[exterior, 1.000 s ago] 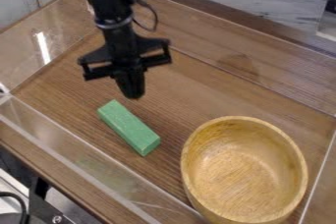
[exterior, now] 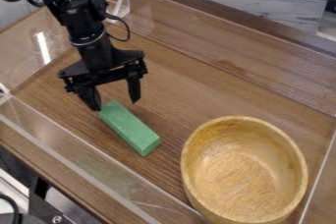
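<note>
A black robot gripper (exterior: 113, 88) hangs low at the left of the camera view, open, its fingers over the upper end of a green rectangular block (exterior: 132, 130). The block lies flat on the brown wooden surface, pointing diagonally toward the lower right. Whether the fingers touch it I cannot tell.
A yellow round bowl (exterior: 245, 203) sits at the lower right, apart from the green block. The middle and upper right of the wooden surface (exterior: 223, 61) are clear. Pale walls edge the surface at the top and left.
My gripper has moved left and a little down and now reaches the green block's upper end. The block and bowl have stayed where they were.
</note>
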